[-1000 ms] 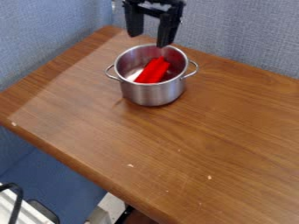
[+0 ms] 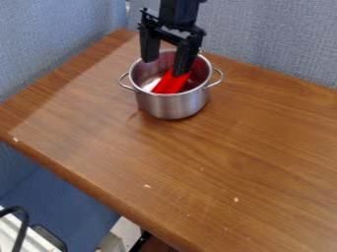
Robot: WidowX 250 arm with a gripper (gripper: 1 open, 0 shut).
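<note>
A steel pot [image 2: 171,104] with two side handles stands on the wooden table, toward the back. Inside it lies a long red object [image 2: 168,83], tilted along the pot's interior. My black gripper [image 2: 166,59] hangs open over the pot's mouth, one finger at the left near the back rim, the other at the right above the red object, its tip partly overlapping it in this view.
The bare wooden table [image 2: 211,177] is clear in front of and right of the pot. Grey padded walls border it at the back and left. A white item [image 2: 16,234] sits low at the bottom left.
My gripper has come down from above the pot to its mouth, close over the red object. The pot and red object look unmoved.
</note>
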